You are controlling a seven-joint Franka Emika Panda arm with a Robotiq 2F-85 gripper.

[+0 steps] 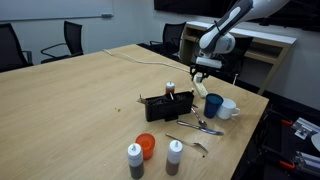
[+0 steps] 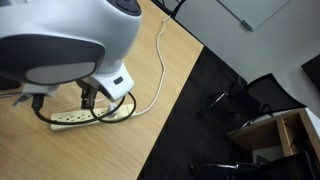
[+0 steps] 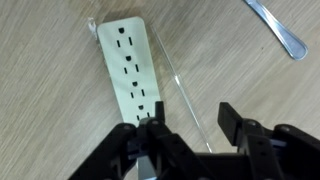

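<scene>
A white power strip (image 3: 128, 62) lies on the wooden table in the wrist view, its row of sockets facing up. My gripper is above its near end, with dark fingers on either side of a gap. A grey piece (image 3: 148, 167) shows partly behind the left finger; I cannot tell whether it is part of the strip. The fingers hide what lies lower between them, so their grip is unclear. In exterior view 2 the power strip (image 2: 75, 119) sits beneath my gripper (image 2: 100, 102), and a pale cord (image 2: 160, 75) runs off from its right end.
A black box (image 1: 165, 107), a blue mug (image 1: 213, 105) and a white mug (image 1: 228, 109) stand nearer in exterior view 1. Cutlery (image 1: 190, 145), an orange cup (image 1: 146, 141) and two bottles (image 1: 174, 158) are in front. The table's left side is clear.
</scene>
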